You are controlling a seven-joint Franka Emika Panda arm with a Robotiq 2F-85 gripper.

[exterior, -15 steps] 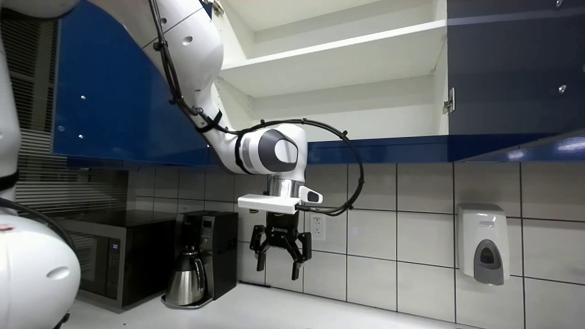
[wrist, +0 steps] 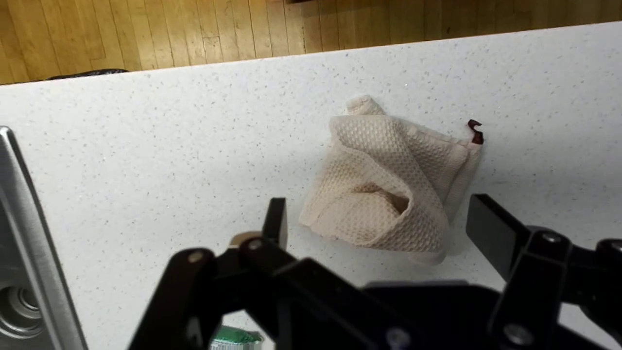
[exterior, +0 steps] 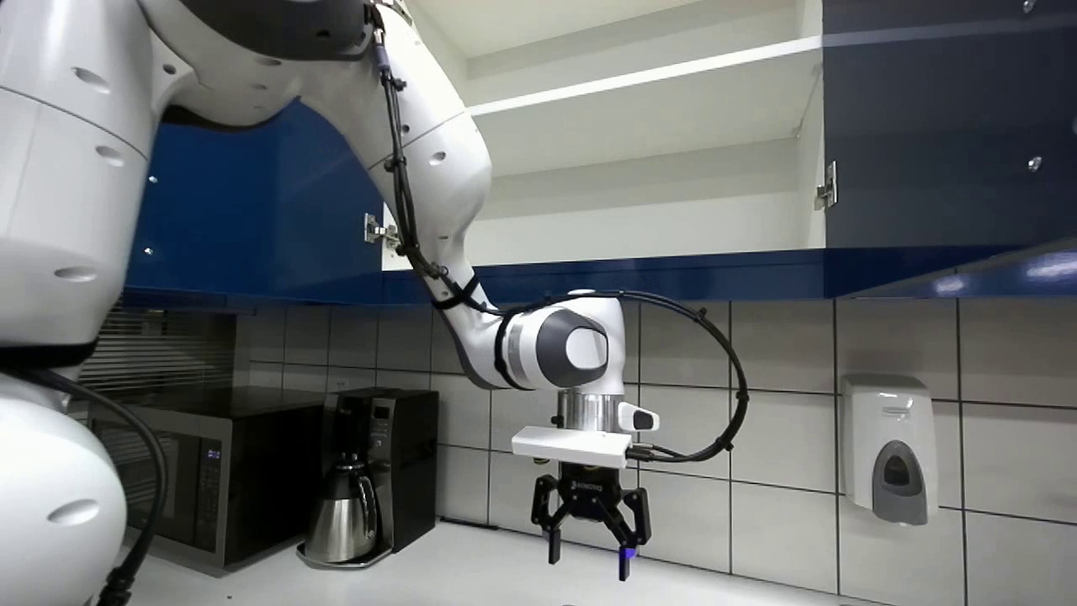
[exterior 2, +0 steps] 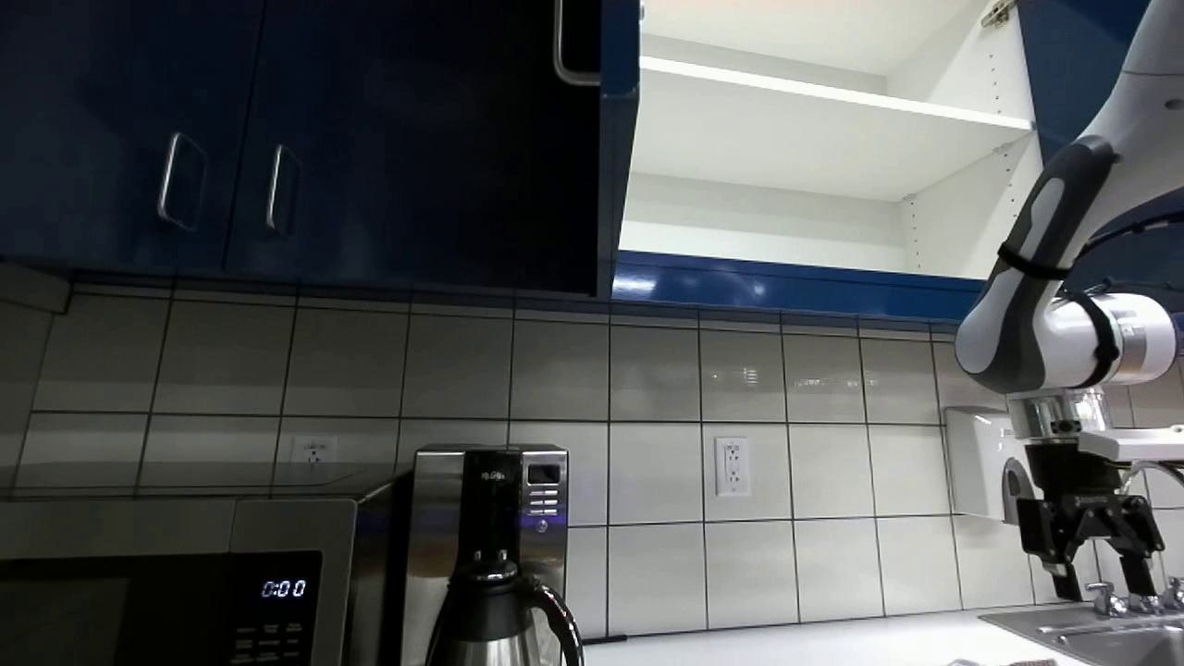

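Observation:
A crumpled beige cloth (wrist: 373, 175) with a small dark red loop at one corner lies on the white speckled counter (wrist: 175, 146) in the wrist view. My gripper is open above it, one finger on either side of the cloth in that view and nothing held between them. From exterior view 1 the gripper (exterior: 588, 567) points straight down over the counter. Exterior view 2 has the gripper (exterior 2: 1104, 588) at the far right, and only a sliver of the cloth (exterior 2: 1032, 662) shows at the bottom edge.
A sink (wrist: 29, 233) borders the counter, and a green packet (wrist: 236, 336) lies near the gripper. The coffee maker (exterior: 404, 465) with its steel carafe (exterior: 343, 520) and the microwave (exterior: 212, 475) stand left. Overhead is an open cabinet (exterior: 646, 192); a soap dispenser (exterior: 890, 444) hangs on the wall.
In exterior view 1 the arm and gripper have moved right and lower, toward the counter. The gripper was open before and still is.

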